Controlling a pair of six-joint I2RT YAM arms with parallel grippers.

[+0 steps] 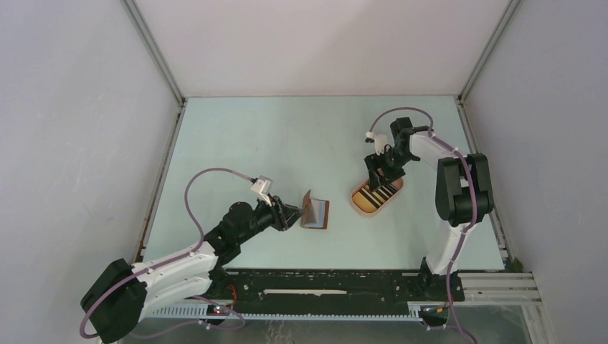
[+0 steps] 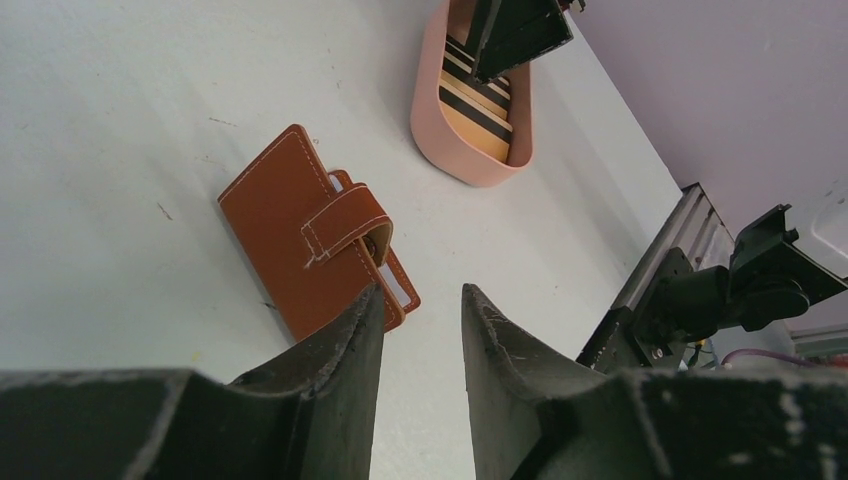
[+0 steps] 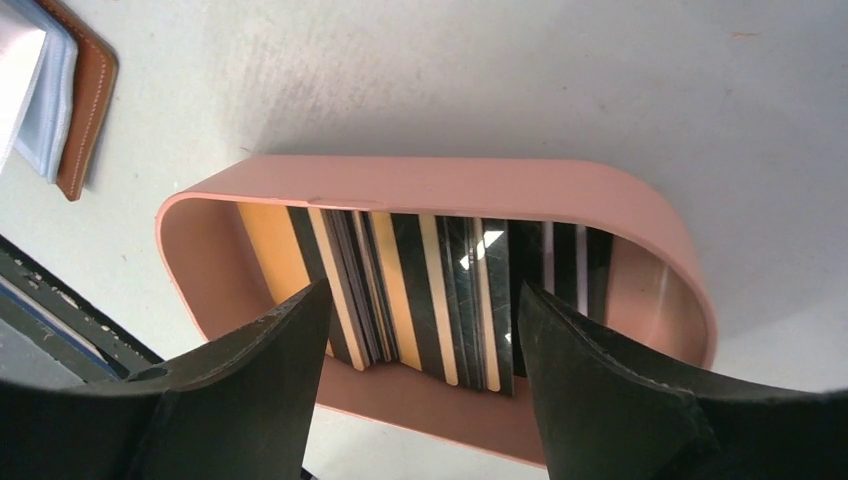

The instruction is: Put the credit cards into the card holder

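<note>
The brown card holder (image 1: 315,214) stands partly open like a book on the table, its cover raised on the left side. In the left wrist view the holder's cover (image 2: 300,235) shows its outer face and a strap. My left gripper is beside it, fingers apart, with nothing visible between them. Black, cream and orange cards (image 3: 408,290) stand on edge in a pink oval box (image 3: 450,180). Over the box hangs my right gripper, open, its fingertips at either side of some cards in the right wrist view; whether they touch any cannot be told.
Free table surface (image 1: 265,136) lies behind the holder and to the left. A bare strip separates the holder from the pink box. Along the front runs a dark rail (image 1: 308,290).
</note>
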